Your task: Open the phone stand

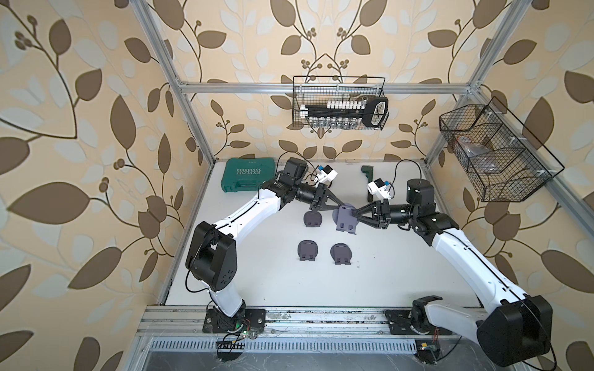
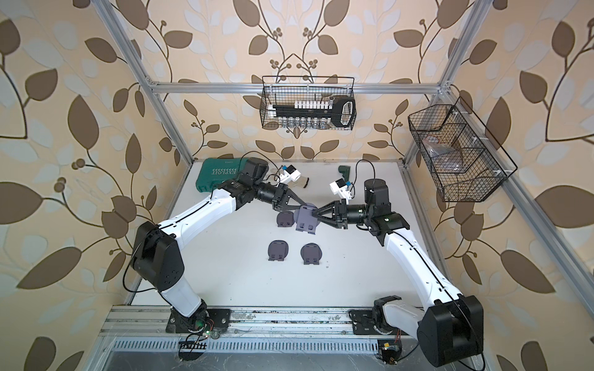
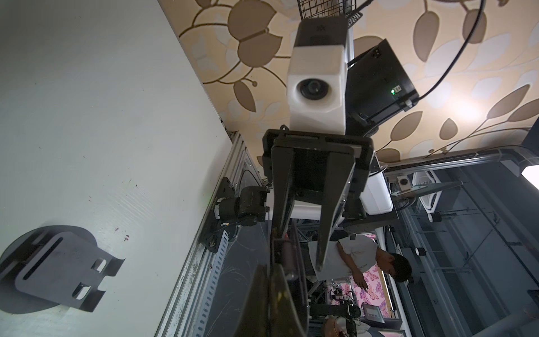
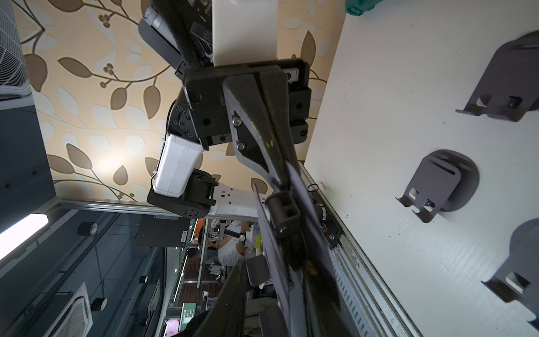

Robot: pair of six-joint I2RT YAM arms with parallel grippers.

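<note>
A grey phone stand (image 1: 346, 219) is held up above the table between the grippers, seen almost edge-on in the right wrist view. My left gripper (image 1: 337, 206) is shut on its thin plate from the left. My right gripper (image 1: 357, 214) is open at its right side, with its fingers around the stand's edge area; whether they touch it is unclear. Other folded stands lie on the table: one behind (image 1: 312, 218), two nearer the front (image 1: 307, 249) (image 1: 341, 253).
A green case (image 1: 247, 174) lies at the back left and a green tool (image 1: 367, 173) at the back. Wire baskets (image 1: 339, 105) hang on the frame. The table's front and sides have free room.
</note>
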